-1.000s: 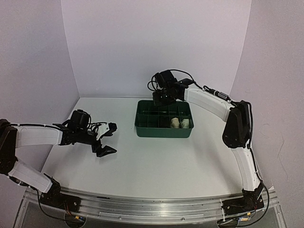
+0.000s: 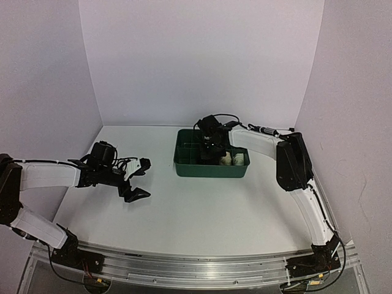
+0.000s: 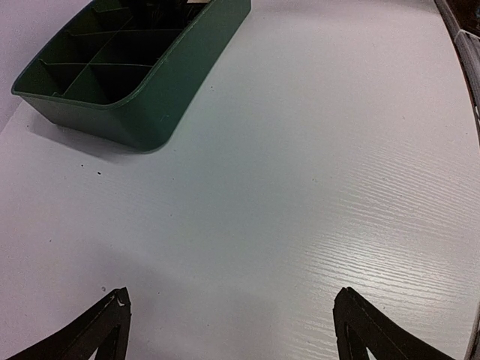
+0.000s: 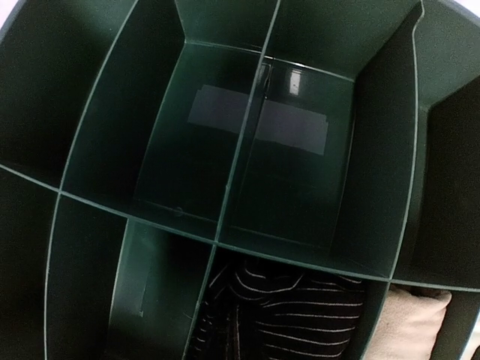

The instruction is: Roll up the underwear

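A green divided organizer (image 2: 211,171) sits at the back middle of the table. In the right wrist view, one compartment holds black striped fabric (image 4: 292,315), beside one with beige fabric (image 4: 405,326); another, at the right edge, holds whitish fabric, and the other compartments in view are empty. My right gripper (image 2: 211,150) is down over the organizer; its fingers do not show in the right wrist view and are too dark to read from above. My left gripper hangs open over the bare table to the left of the organizer, nothing between its fingers.
The white table (image 2: 208,214) is clear in front of and left of the organizer. Walls enclose the back and both sides, and a metal rail runs along the front edge.
My right arm has moved downward into or just over the organizer from higher above it. The left arm has stayed still.
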